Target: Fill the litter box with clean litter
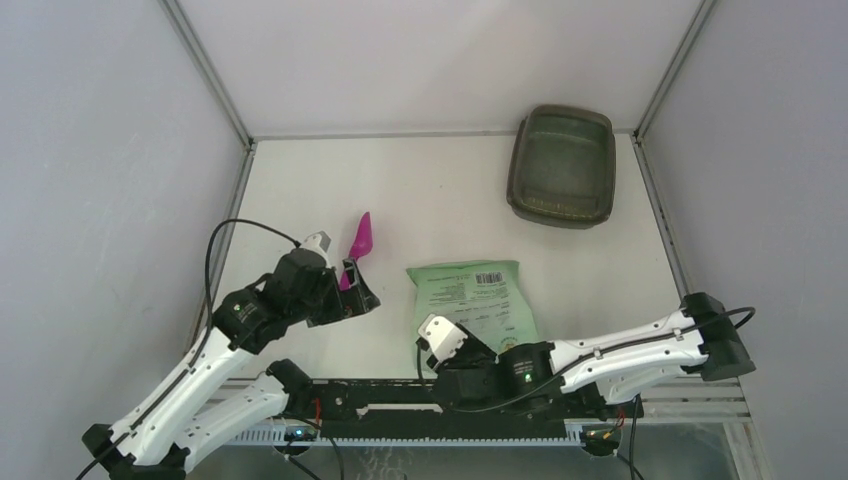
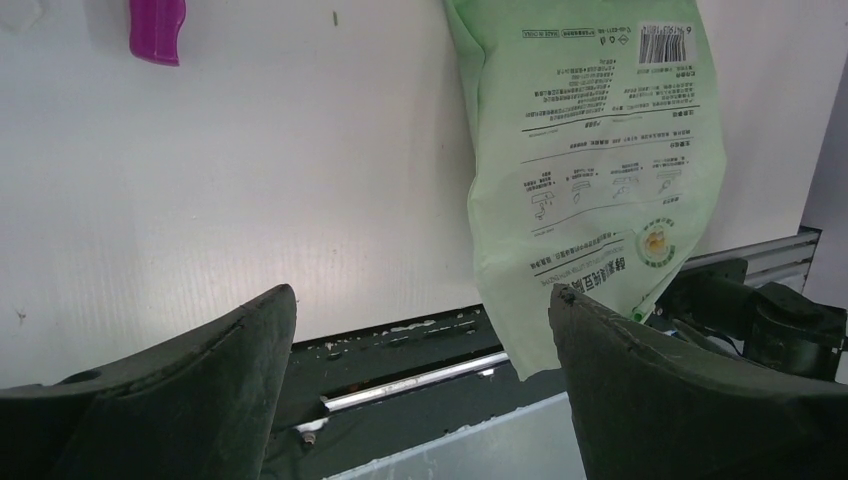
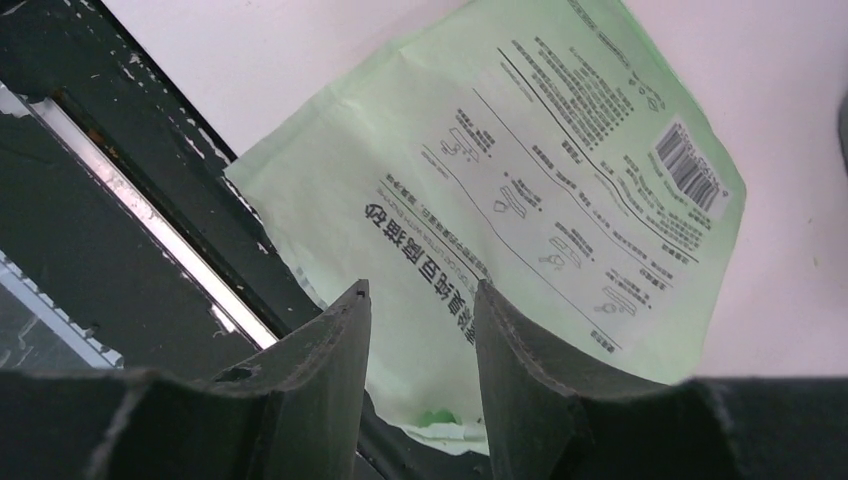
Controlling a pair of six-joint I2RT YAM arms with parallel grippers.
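Note:
A green litter bag (image 1: 470, 295) lies printed side up at the front middle of the table, its lower edge at the table's front edge. The empty dark grey-green litter box (image 1: 561, 160) stands at the back right. A magenta scoop (image 1: 362, 236) lies left of the bag. My left gripper (image 1: 350, 290) hangs over the table by the scoop, open and empty; the bag shows right of it in the left wrist view. My right gripper is well above the bag's front part, fingers part open with the bag beneath them.
The white table (image 1: 430, 180) is clear at the back middle and left. Walls enclose it on three sides. A black rail (image 1: 340, 400) runs along the front edge.

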